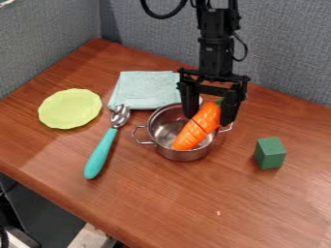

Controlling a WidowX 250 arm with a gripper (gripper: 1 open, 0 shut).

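A steel pot (165, 141) with two handles stands near the middle of the wooden table (195, 203). An orange carrot-like object (196, 130) lies slanted in it. My black gripper (210, 105) is directly over the pot, its two fingers spread on either side of the carrot's upper end, reaching down to about the rim. Whether they touch the carrot is not clear.
A spoon with a teal handle (99, 153) lies left of the pot. A yellow-green plate (70, 108) is at the left, a folded pale cloth (142, 89) behind the pot, a green block (270, 153) at the right. The front right is clear.
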